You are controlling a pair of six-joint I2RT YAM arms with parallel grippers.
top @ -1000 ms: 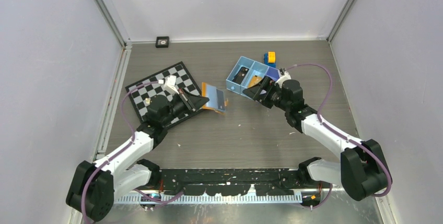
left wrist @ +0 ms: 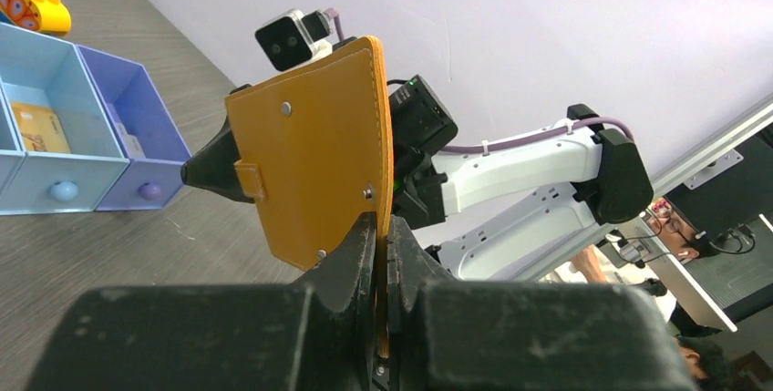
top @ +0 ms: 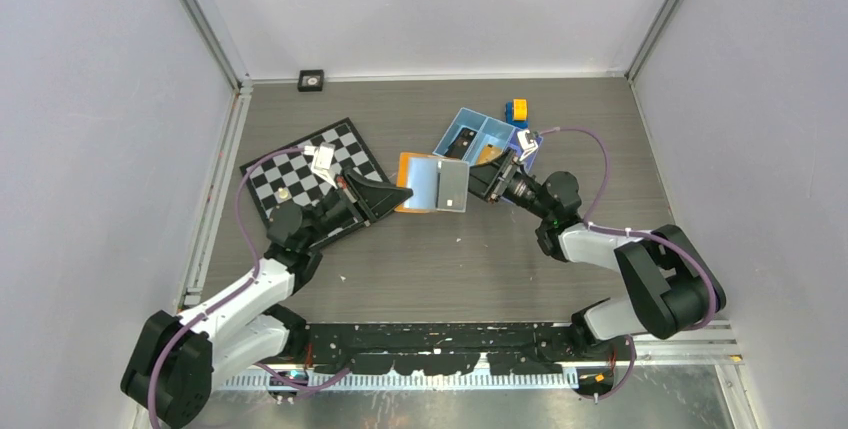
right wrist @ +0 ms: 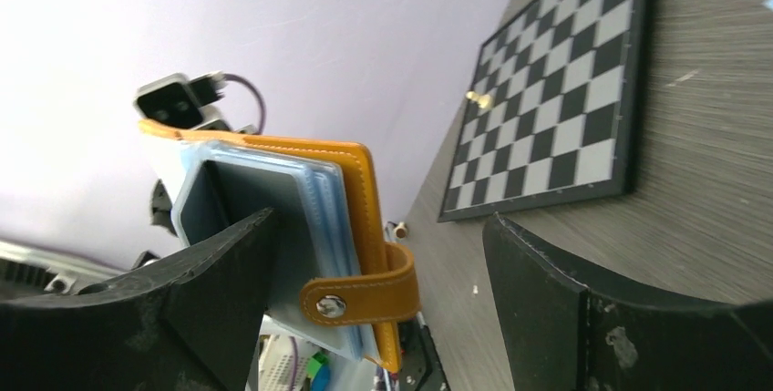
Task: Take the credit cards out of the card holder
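The orange leather card holder [top: 404, 199] is held up off the table, my left gripper [top: 408, 192] shut on one edge of it. In the left wrist view its outer cover [left wrist: 310, 145] shows, pinched at the bottom between the black fingers. Clear sleeves and a grey panel [top: 453, 186] spread out toward the right arm. My right gripper is open around the holder's near edge, its left finger [right wrist: 223, 268] overlapping the sleeves [right wrist: 330, 227] and the strap [right wrist: 365, 298] lying between the fingers. Whether that finger is inside a sleeve, I cannot tell.
Behind the right gripper stands a blue divided box [top: 462, 121] with a dark item and an orange one inside. A checkered board [top: 345, 134] lies under the left arm. Yellow and blue blocks [top: 519, 111] sit at the back. The front middle of the table is clear.
The holder and left gripper have moved slightly right. My right gripper has come left to the holder's edge. The grey panel now spreads wider to the right.
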